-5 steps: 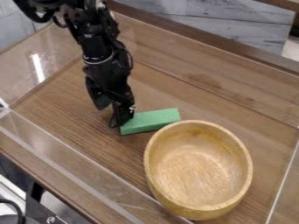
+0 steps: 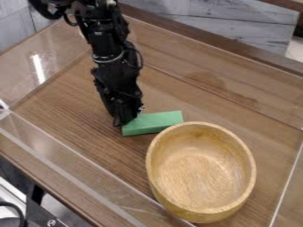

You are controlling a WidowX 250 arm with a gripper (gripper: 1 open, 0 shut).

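Note:
My black gripper [image 2: 123,113] is low over the wooden table [image 2: 71,142], at the left end of a green rectangular block [image 2: 159,120]. Its fingertips are at or over that end of the block; whether they hold it cannot be told. A large pale yellow oval bowl [image 2: 200,169] stands just in front of and right of the block.
The table is clear to the left and at the back right. Cables lie at the lower left edge. A pale marbled board or wall [image 2: 236,27] runs along the back.
The gripper's lower part has shifted slightly and looks narrower in outline. The block and bowl appear to be in the same places.

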